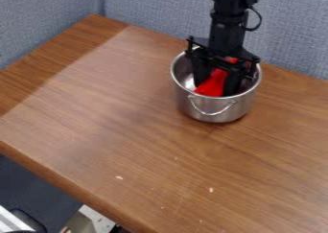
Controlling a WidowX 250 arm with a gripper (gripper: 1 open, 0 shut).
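A steel pot with a wire handle sits toward the back right of the wooden table. A red object lies inside it. My black gripper reaches down from above into the pot, over and around the red object. Its fingers are dark and partly hidden in the pot, so I cannot tell whether they are shut on it.
The table's left and front are bare wood. A grey surface lies behind the table's back edge. White and black hardware shows at the bottom left corner.
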